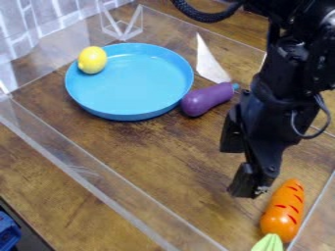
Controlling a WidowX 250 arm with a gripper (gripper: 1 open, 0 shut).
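My black gripper (pixel 240 160) hangs low over the wooden table, its fingers apart and nothing visible between them. An orange toy carrot (pixel 284 212) with pale green leaves lies below and to the right of it. A purple eggplant (pixel 206 98) lies behind the gripper, near a blue plate (pixel 131 80). A yellow lemon (pixel 92 60) rests at the plate's upper left rim.
A white folded piece (pixel 210 61) stands behind the eggplant. A clear plastic wall runs along the left. A dark blue object (pixel 8 233) is at the lower left edge. The middle left of the table (pixel 118 167) is bare.
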